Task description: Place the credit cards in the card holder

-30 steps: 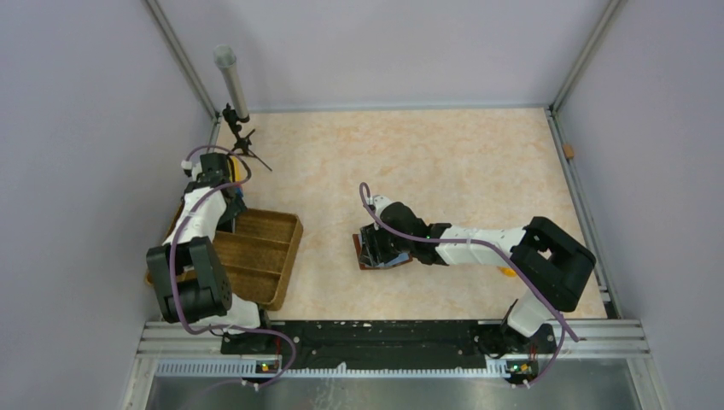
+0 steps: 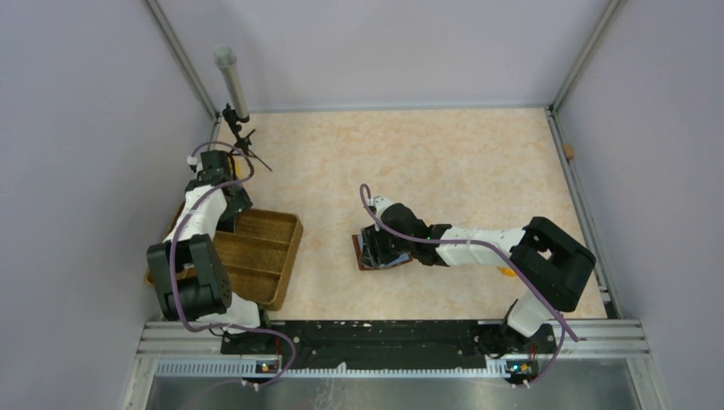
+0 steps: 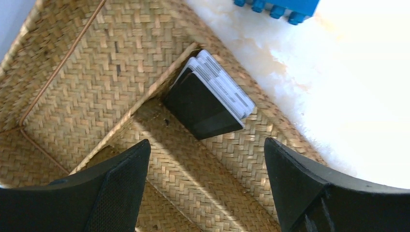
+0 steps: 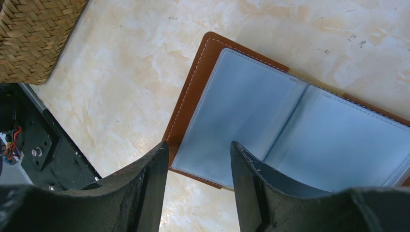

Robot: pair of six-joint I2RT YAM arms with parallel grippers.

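A stack of cards (image 3: 203,106), the front one black and the others pale, leans in an upper compartment of the woven basket (image 2: 294,248). My left gripper hangs open over it, nothing between its fingers. The brown card holder (image 4: 193,92) lies open on the table with light blue sleeves (image 4: 338,135), no card visible in the part in view. My right gripper is over the holder's left sleeve, fingers part open and nothing seen between them.
A blue brick-like object (image 3: 285,6) lies beyond the basket's rim. A microphone stand (image 2: 239,128) stands at the back left. The back and right of the table (image 2: 427,154) are mostly clear.
My left gripper has shifted slightly at the basket in the top view. The right arm looks unchanged.
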